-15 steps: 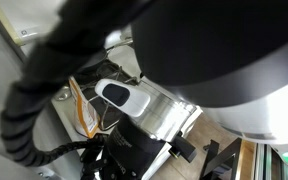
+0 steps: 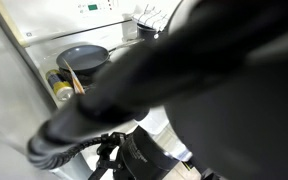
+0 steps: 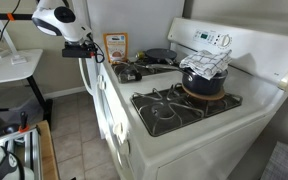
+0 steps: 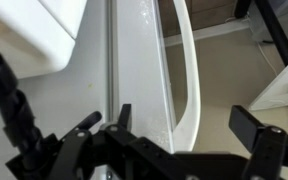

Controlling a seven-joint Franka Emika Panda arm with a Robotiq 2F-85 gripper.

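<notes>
My gripper is open in the wrist view, its dark fingers apart on either side of the lower part of a curved white handle (image 4: 190, 60). The handle runs along a pale, flat panel (image 4: 144, 70). Whether a finger touches it, I cannot tell. In exterior view 2 the gripper (image 3: 87, 49) is small, at the upper left beside the tall pale appliance left of the stove. Large dark arm parts fill much of exterior view 1 and hide the fingertips there.
A white stove (image 3: 199, 125) carries a dark pot (image 3: 202, 83) with a cloth on top. Behind are a pan (image 3: 162, 54) and an orange-and-white bag (image 3: 115, 46). Tiled floor (image 3: 72, 130) lies open in front. A side table (image 3: 12, 67) stands at the far left.
In exterior view 1 the arm has swung across the frame. The pan and a can at the back now show, while the floor area at the lower right is mostly covered.
</notes>
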